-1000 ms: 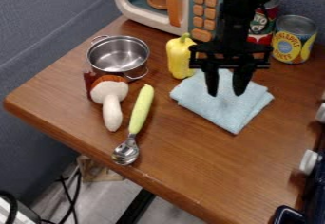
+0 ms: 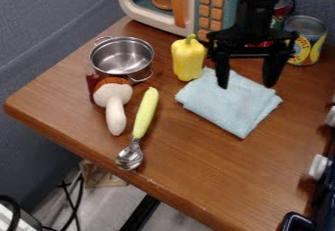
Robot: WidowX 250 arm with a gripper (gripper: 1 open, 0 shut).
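The black gripper [image 2: 246,74] hangs above the back part of a folded pale blue cloth [image 2: 228,107], its two fingers spread wide with nothing visible between them. A yellow pepper [image 2: 187,61] stands just left of the gripper, beside the cloth.
A steel pot [image 2: 120,57], a toy mushroom [image 2: 114,104] and a scoop with a pale handle [image 2: 143,118] lie on the left. A toy microwave [image 2: 183,5] and cans [image 2: 305,44] stand at the back. The front of the wooden table [image 2: 222,176] is clear.
The gripper has moved right and its fingers now stand wider apart. The cloth and other objects look unmoved.
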